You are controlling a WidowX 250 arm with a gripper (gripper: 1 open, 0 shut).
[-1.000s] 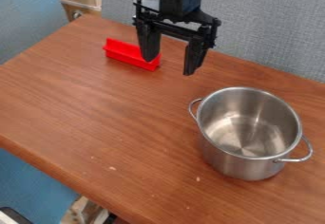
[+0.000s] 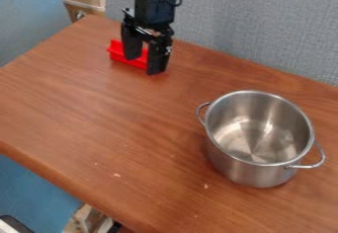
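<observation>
My black gripper (image 2: 144, 51) is at the upper middle of the view, turned so that one finger sits in front of the other, over a red object (image 2: 118, 53) lying on the wooden table. The gripper is open, its fingers low beside the red object and partly hiding it. Whether they touch it I cannot tell. A steel pot (image 2: 258, 136) with two side handles stands on the right.
The wooden table (image 2: 93, 128) is otherwise clear on the left and in the middle. A grey wall (image 2: 251, 30) runs along the back, and a blue surface lies beyond the table's left edge.
The gripper has moved left and down to the red object and turned, so its fingers now appear closer together in this view. The pot has not moved.
</observation>
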